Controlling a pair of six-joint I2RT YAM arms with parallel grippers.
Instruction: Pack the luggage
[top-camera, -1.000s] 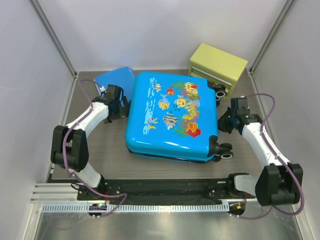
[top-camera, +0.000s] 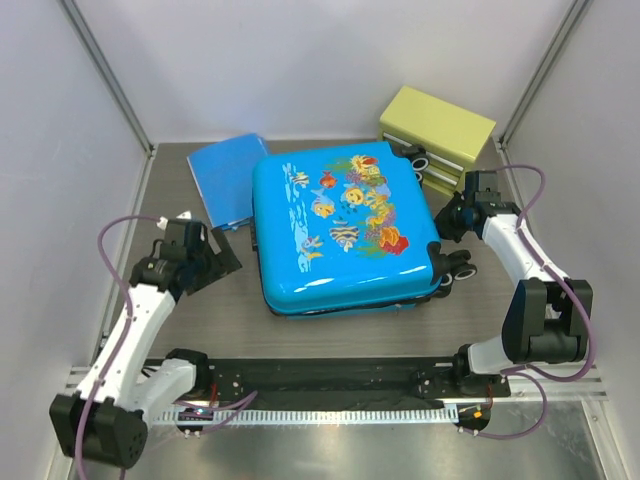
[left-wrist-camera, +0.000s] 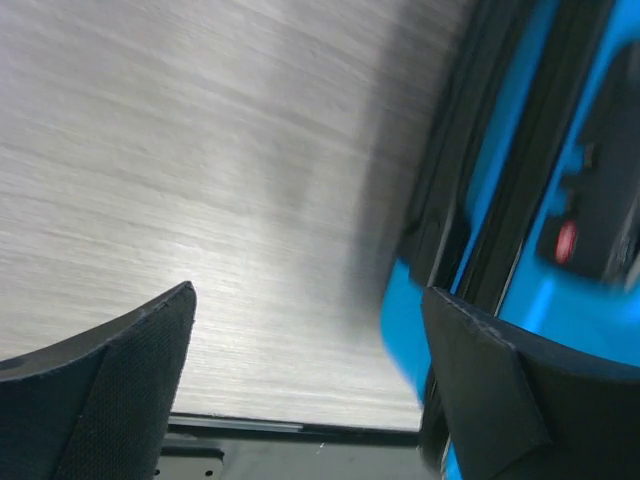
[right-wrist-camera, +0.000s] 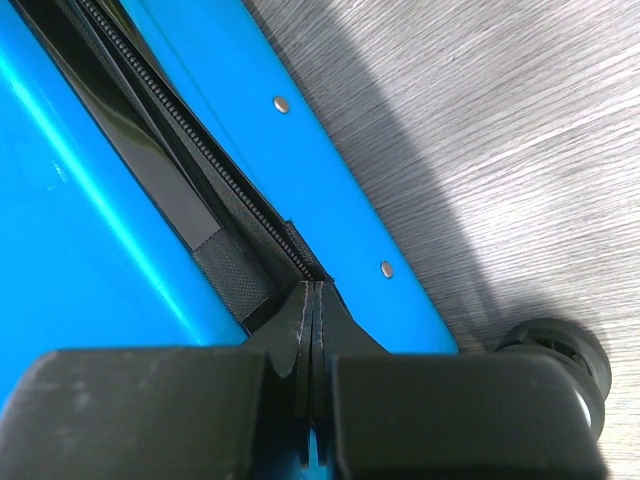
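Note:
A blue hard-shell suitcase (top-camera: 310, 260) with fish stickers lies closed on its side in the middle, its wheels to the right. My left gripper (top-camera: 220, 258) is open, left of the suitcase and apart from it in the top view; the left wrist view (left-wrist-camera: 308, 320) shows floor and the case's black-trimmed side beside it, blurred. My right gripper is shut, its tips at the black zipper band (right-wrist-camera: 205, 160) along the case's right side; nothing clear shows between its fingers.
A yellow drawer box (top-camera: 437, 120) stands at the back right. A flat blue board (top-camera: 220, 175) lies at the back left. Bare grey floor (top-camera: 200, 330) is free at the left front.
My left arm has pulled back left and toward the front, away from the suitcase. The suitcase has turned slightly counterclockwise since a second ago, and the right arm has shifted slightly.

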